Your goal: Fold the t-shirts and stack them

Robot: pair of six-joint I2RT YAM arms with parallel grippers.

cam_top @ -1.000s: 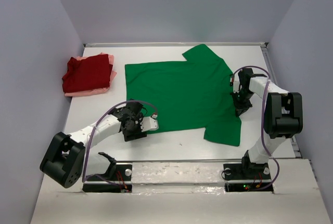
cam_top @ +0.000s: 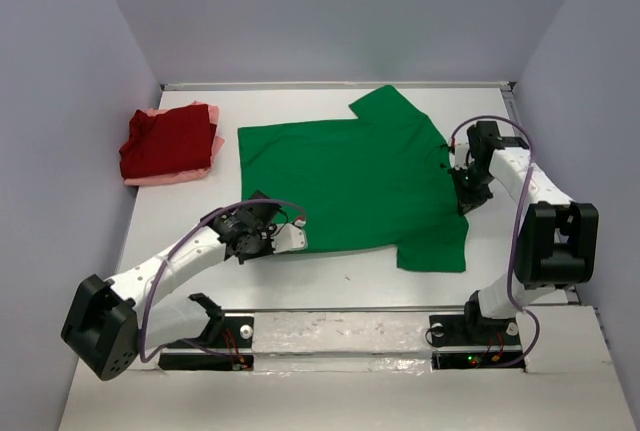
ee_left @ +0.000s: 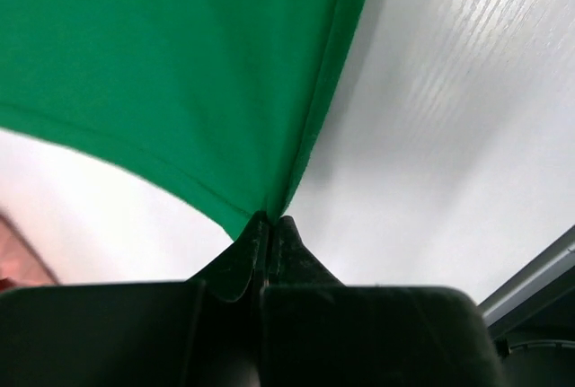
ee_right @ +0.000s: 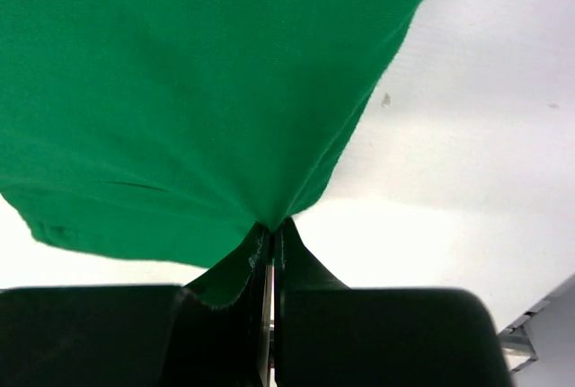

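Note:
A green T-shirt point(cam_top: 350, 181) lies spread flat on the white table. My left gripper point(cam_top: 262, 251) is at its near-left corner, shut on the hem corner, as the left wrist view point(ee_left: 269, 225) shows. My right gripper point(cam_top: 462, 201) is at the shirt's right edge, shut on a pinch of green fabric, which bunches toward the fingertips in the right wrist view point(ee_right: 274, 230).
A folded red shirt point(cam_top: 165, 146) lies on a pink one point(cam_top: 200, 173) at the back left. Bare table point(cam_top: 340, 286) shows along the front and right. Grey walls stand at the back and both sides.
Both grippers have moved slightly outward, left to the left and right to the right, drawing the shirt's edges with them. The left gripper, lower on the corner earlier, has shut on it.

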